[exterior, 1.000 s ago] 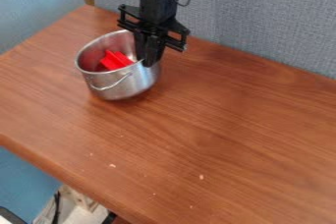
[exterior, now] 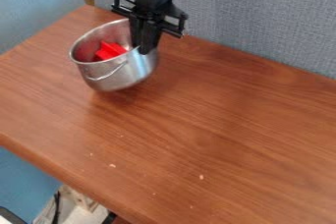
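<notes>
A steel pot (exterior: pixel 116 71) with a wire handle hangs tilted from my gripper just above the upper left of the wooden table, a red object (exterior: pixel 109 49) inside it. My black gripper (exterior: pixel 141 45) comes down from the top onto the pot's right rim. Its fingers are closed on the rim.
The wooden table (exterior: pixel 223 140) is clear to the right and in front. Grey padded walls (exterior: pixel 262 12) bound the back, and a blue one borders the left. A cable and clutter sit below the table's lower-left edge.
The gripper and pot have shifted left and slightly up in the view over the last second, the red object moving with the pot.
</notes>
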